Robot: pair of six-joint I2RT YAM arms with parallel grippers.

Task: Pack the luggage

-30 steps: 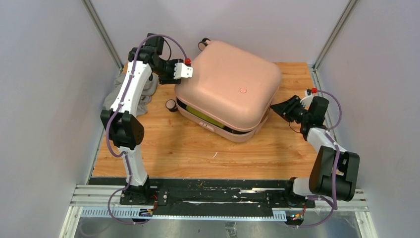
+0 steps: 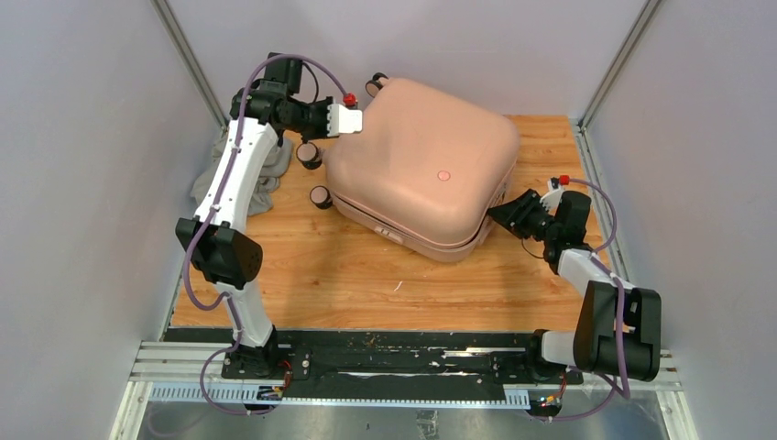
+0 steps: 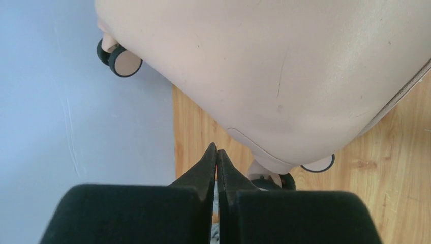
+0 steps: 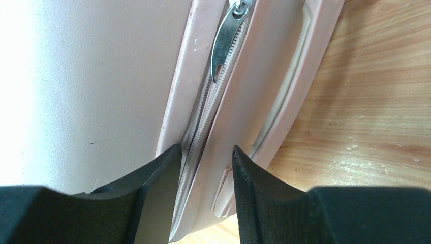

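The pink suitcase (image 2: 421,165) lies tilted on the wooden table with its lid down. Along its front side the seam looks nearly closed. My left gripper is shut with nothing between its fingers, over the suitcase's rear-left corner, where a wheel (image 3: 268,179) shows just past the tips. At the suitcase's right side, my right gripper stands open. Its fingers straddle the lower part of the zipper (image 4: 201,114), the left fingertip close against the lid's rim. A metal zipper puller (image 4: 223,46) hangs above the fingertips.
Grey cloth (image 2: 261,174) lies left of the suitcase, partly behind the left arm. A side handle (image 4: 287,96) runs beside the zipper. Bare tabletop (image 2: 366,284) stretches in front of the suitcase, and walls stand close on both sides.
The left gripper has drawn back from the corner. Its fingers have just closed without getting hold of the suitcase. The front gap, with olive contents showing, has closed up. My right gripper moved left, against the suitcase.
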